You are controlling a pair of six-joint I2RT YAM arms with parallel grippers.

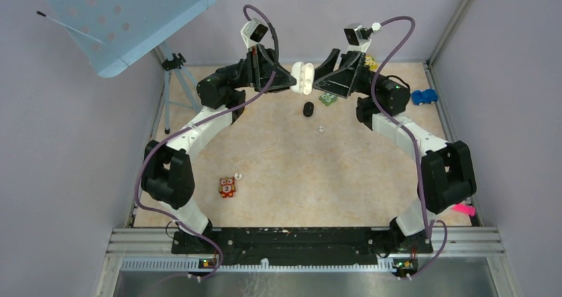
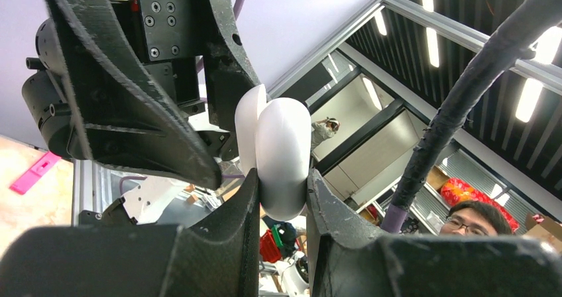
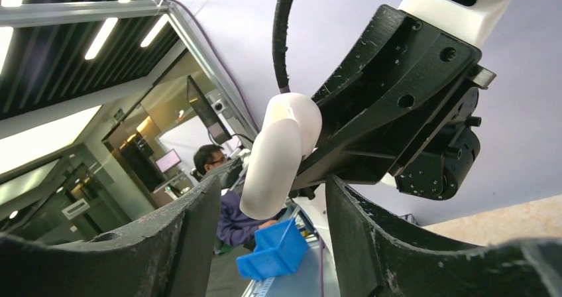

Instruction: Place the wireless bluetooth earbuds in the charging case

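The white charging case (image 1: pixel 303 77) hangs lid open above the table, two-lobed and tilted. In the left wrist view, my left gripper is shut on one half of the case (image 2: pixel 283 154). To the right of it, my right gripper (image 1: pixel 317 82) stands part open, fingertips close to the case's other half. That half (image 3: pixel 272 171) shows in the gap between my right fingers in the right wrist view; contact cannot be made out. Small white pieces (image 1: pixel 238 176) that may be earbuds lie at the front left, and another small white piece (image 1: pixel 321 129) lies mid-table.
A black oval object (image 1: pixel 308 109) and a green owl figure (image 1: pixel 328 98) lie below the grippers. A red owl (image 1: pixel 227 187) sits front left, a blue toy car (image 1: pixel 425 97) at the right edge, and a pink item (image 1: pixel 464 209) at the front right. Most of the central table is bare.
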